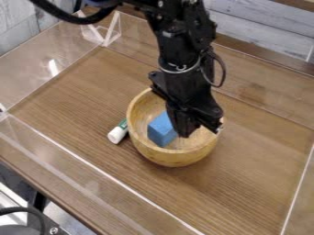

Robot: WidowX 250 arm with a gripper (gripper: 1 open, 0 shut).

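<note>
My black gripper (200,117) hangs over the right part of a round tan bowl (174,156), its lower end inside or just above the rim. Its fingertips are dark and hard to make out; I see nothing held between them. A blue block (160,130) lies in the bowl, left of the gripper, partly hidden behind it.
A small white tube (117,133) with a green end lies just left of the bowl on the wooden table (245,193). The table is clear to the right and front. Clear walls or edges border the left side; cables show at the lower left.
</note>
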